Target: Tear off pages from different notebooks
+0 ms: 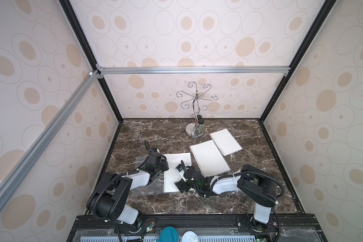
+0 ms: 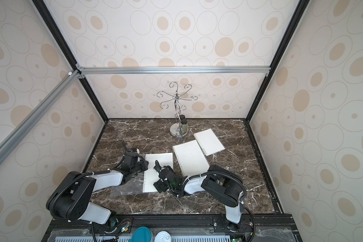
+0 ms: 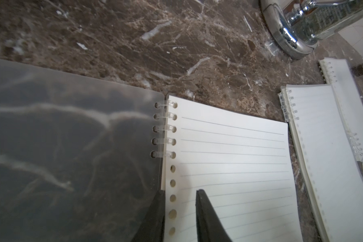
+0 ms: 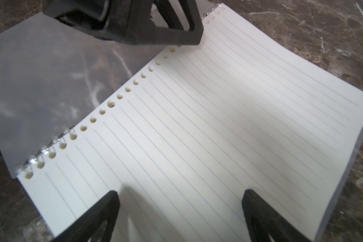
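An open spiral notebook (image 1: 171,178) lies at the table's middle, lined white page to the right, clear cover (image 3: 68,141) folded out to the left. Along the page's left margin run punched holes. Rings thread the holes at both ends; between them the holes look bare. My left gripper is shut on the notebook's bound edge, one finger on each side of the hole row. Low over the near half of the page hangs my right gripper, fingers wide apart, only the page beneath them. Whether its tips touch the paper cannot be told.
Two more white notebooks lie to the right, a larger one (image 1: 209,157) and a smaller one (image 1: 226,142) behind it. A chrome stand (image 1: 192,131) with a jar stands at the back. Bare marble table (image 1: 157,133) is free at back left.
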